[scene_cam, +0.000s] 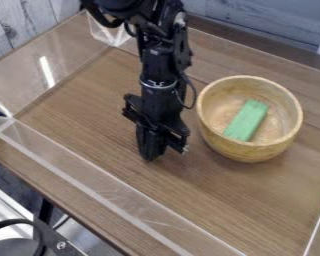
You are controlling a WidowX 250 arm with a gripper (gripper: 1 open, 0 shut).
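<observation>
My black gripper (155, 134) is low over the wooden table (103, 190), left of a round light wooden bowl. Its fingertips point down at or near the tabletop; whether they are open or shut is too dark to tell. The bowl (223, 103) holds a green rectangular block (244, 121).
Clear plastic panels run along the table's left side. Black cables (19, 230) lie at the lower left corner beside the table. The table's front and left parts are largely bare.
</observation>
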